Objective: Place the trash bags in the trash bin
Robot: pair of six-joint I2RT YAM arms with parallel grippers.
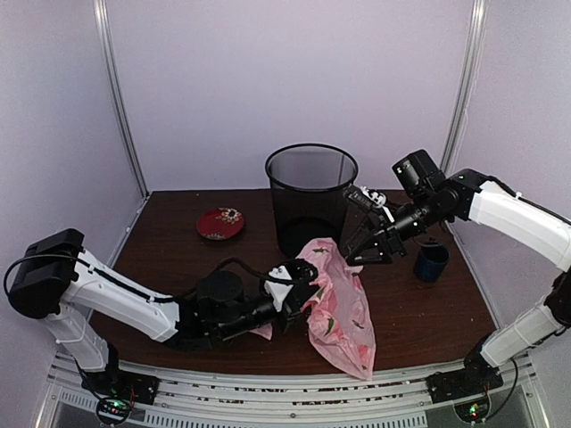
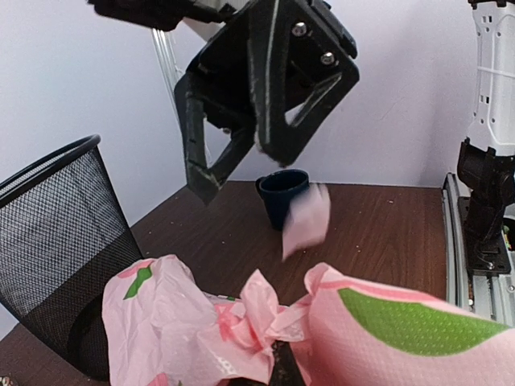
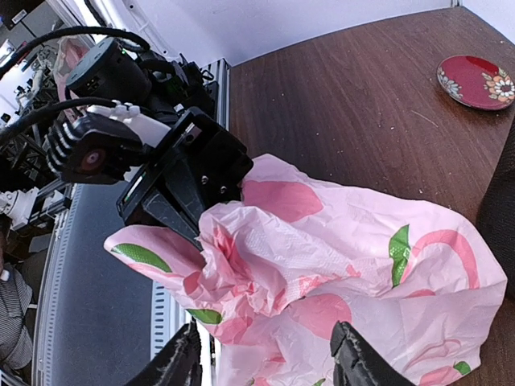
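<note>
A pink trash bag [image 1: 343,312] with green and darker pink patches hangs in front of the bin. My left gripper is shut on its bunched part, the fingertips partly hidden by plastic. The right gripper stands open, its fingers [image 3: 187,354] wide apart and the bag beyond them. In the left wrist view, a blurred pink flap [image 2: 307,219] shows below the right gripper's fingers. The black mesh trash bin [image 1: 310,169] stands upright behind the bag; its visible inside looks empty. A small pink piece [image 1: 262,331] shows beneath the left arm, mostly hidden.
A red floral plate [image 1: 219,224] lies left of the bin. Toward the right edge stands a dark blue mug [image 1: 431,262], close to the right arm. Bare brown table [image 1: 406,325] extends at the front right.
</note>
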